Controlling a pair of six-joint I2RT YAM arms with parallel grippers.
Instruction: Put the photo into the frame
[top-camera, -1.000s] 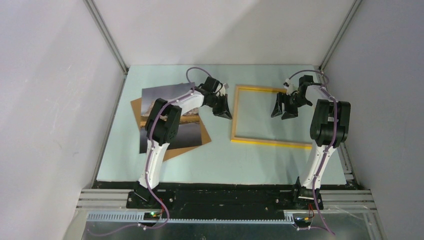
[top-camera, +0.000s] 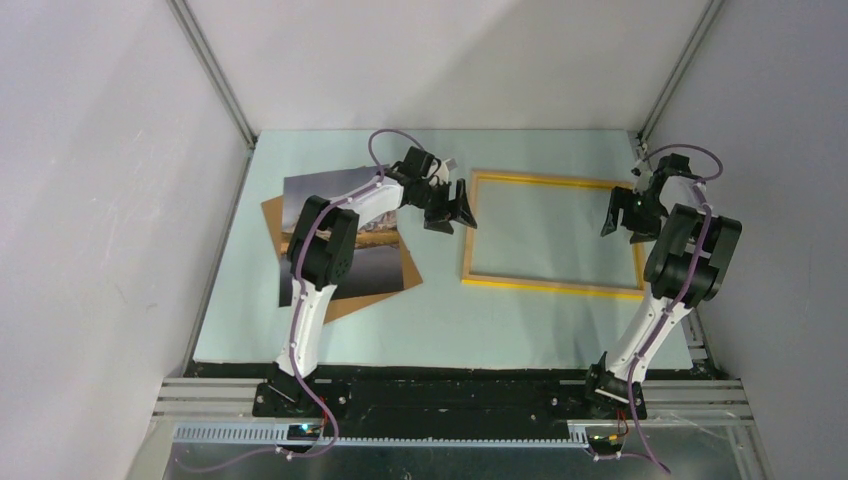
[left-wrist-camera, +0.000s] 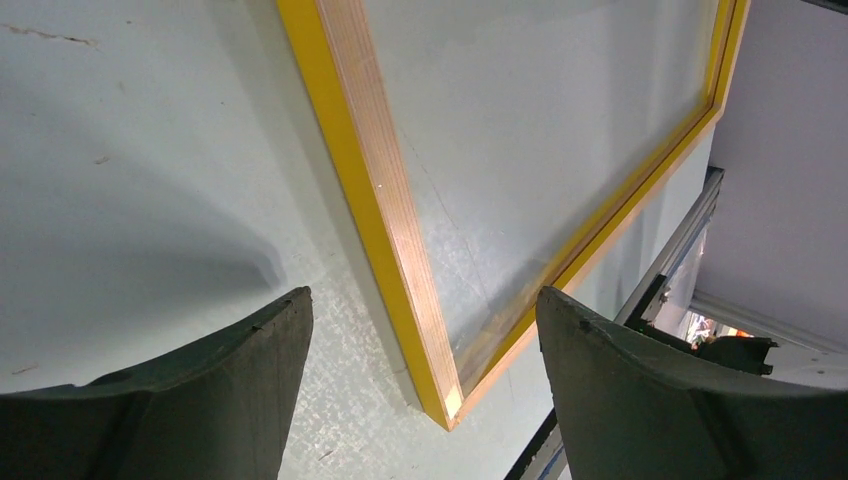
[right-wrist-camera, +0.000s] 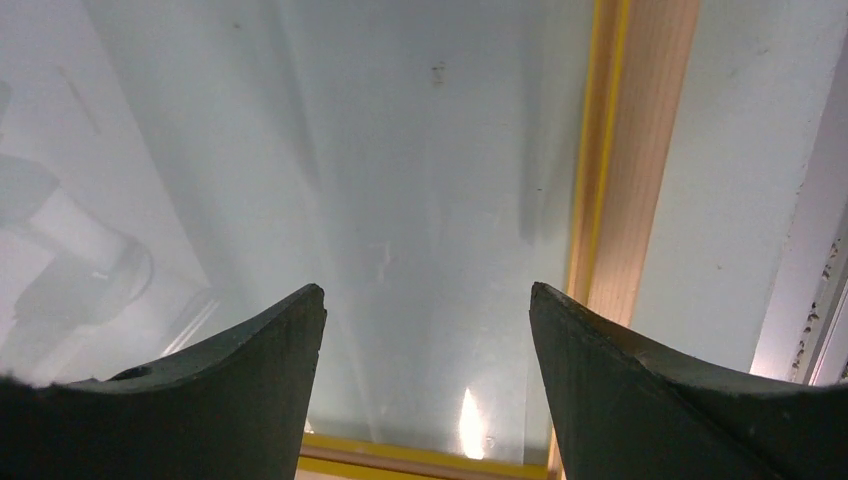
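Note:
The empty frame (top-camera: 555, 286) lies flat on the right half of the table, with yellow inner edges and pale wood sides. On the left lies the photo (top-camera: 370, 275), a landscape print partly covered by my left arm. My left gripper (top-camera: 452, 215) hovers open near the frame's left side; in the left wrist view that side (left-wrist-camera: 385, 210) runs between its spread fingers, with a corner low in the gap. At the frame's right end, my right gripper (top-camera: 622, 225) is open too. The right wrist view shows the right side (right-wrist-camera: 625, 180) close to one finger (right-wrist-camera: 610, 390), nothing gripped.
A brown backing board (top-camera: 370, 303) sits askew under the photo. The table's front middle (top-camera: 480, 335) is clear. A wall and metal rail (top-camera: 672, 75) stand close beyond the table's right edge.
My right gripper has moved right, from over the frame's interior to its right end. The left gripper has risen slightly and its fingers have spread wider. Frame and photo have stayed put.

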